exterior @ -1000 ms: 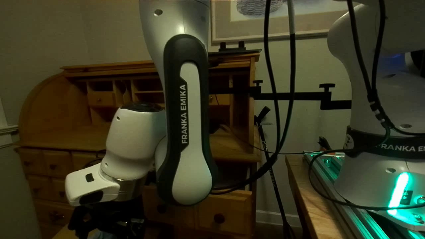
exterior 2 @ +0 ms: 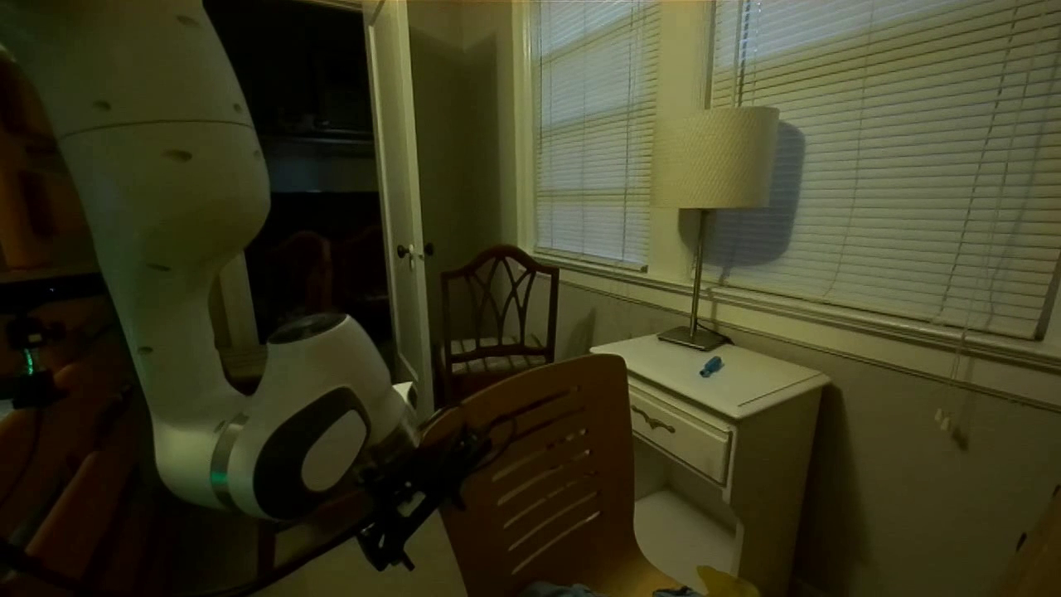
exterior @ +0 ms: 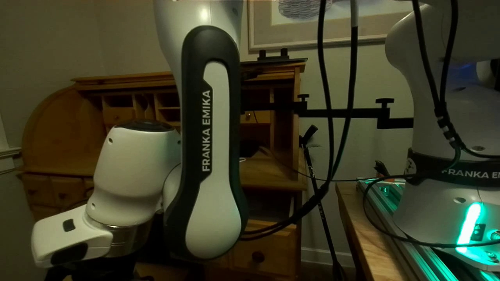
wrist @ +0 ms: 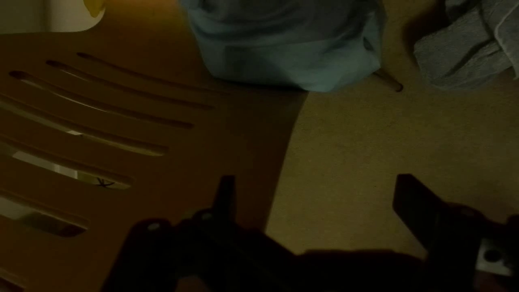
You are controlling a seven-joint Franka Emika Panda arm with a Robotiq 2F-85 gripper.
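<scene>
In the wrist view my gripper is open, its dark fingers wide apart with nothing between them. Below it lie the wooden chair back (wrist: 233, 146) on the left and a tan surface (wrist: 350, 155) on the right. A blue-grey cloth (wrist: 292, 63) rests further up, across the chair's edge. Another grey cloth (wrist: 462, 58) is at the upper right. From the second exterior view, the gripper (exterior 2: 398, 537) hangs close to the slatted chair (exterior 2: 557, 468); its fingertips are hard to make out in the dark.
A small white table (exterior 2: 766, 383) carries a lamp (exterior 2: 718, 159) and a little blue object (exterior 2: 711, 367). Behind the arm is a wooden roll-top desk (exterior: 51, 136). Black cables (exterior: 323, 187) hang beside the arm. A yellow thing (exterior 2: 724, 582) shows at the bottom.
In the first exterior view the arm has moved left and lower. The hand now sits near the bottom left, its gripper mostly cut off by the frame's edge.
</scene>
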